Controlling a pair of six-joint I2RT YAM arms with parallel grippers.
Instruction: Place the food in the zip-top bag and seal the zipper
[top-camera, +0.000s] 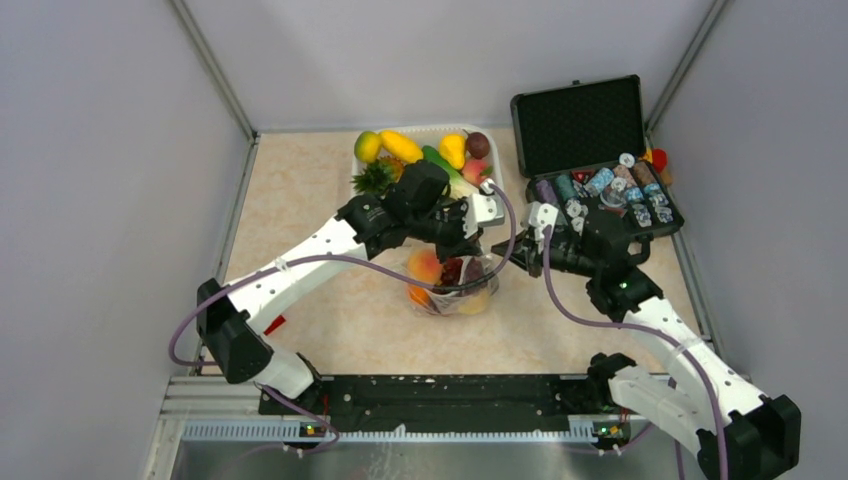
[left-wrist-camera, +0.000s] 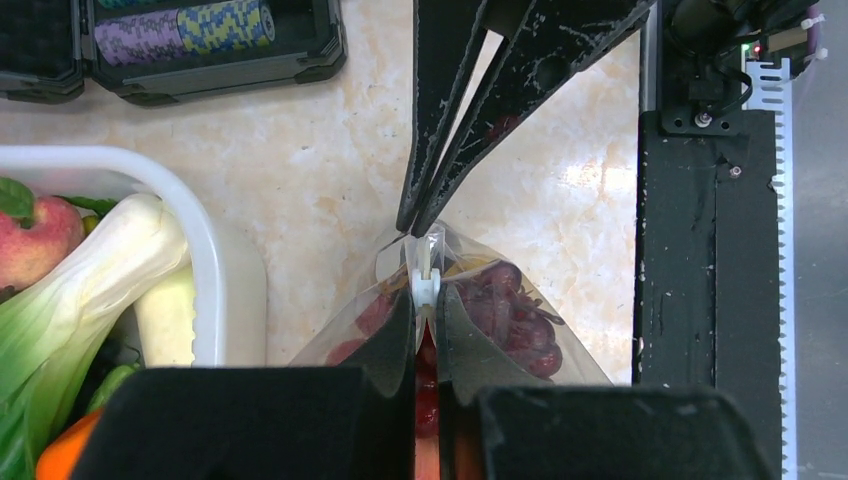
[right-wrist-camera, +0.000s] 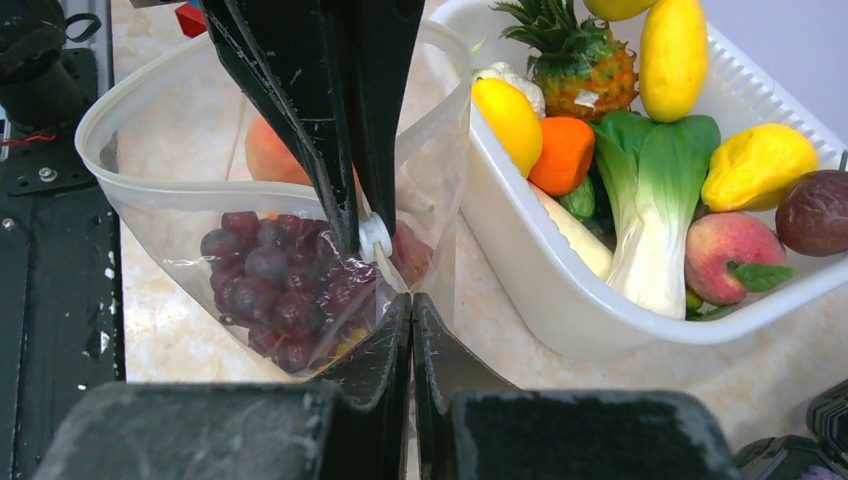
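Note:
The clear zip bag (top-camera: 450, 300) (right-wrist-camera: 150, 182) stands on the table, holding grapes (right-wrist-camera: 270, 268), a peach (top-camera: 424, 266) and other fruit. My left gripper is shut on the white zipper slider (left-wrist-camera: 425, 285) at the end of the bag's top. My right gripper is shut just beside the slider, with nothing visible between its fingers. In the right wrist view the bag's mouth looks open to the left of the slider.
A white tray (right-wrist-camera: 530, 300) of fruit and vegetables stands behind the bag. An open case of chips (top-camera: 600, 195) sits at the back right. The table in front of the bag is clear, but a red object lies to the left.

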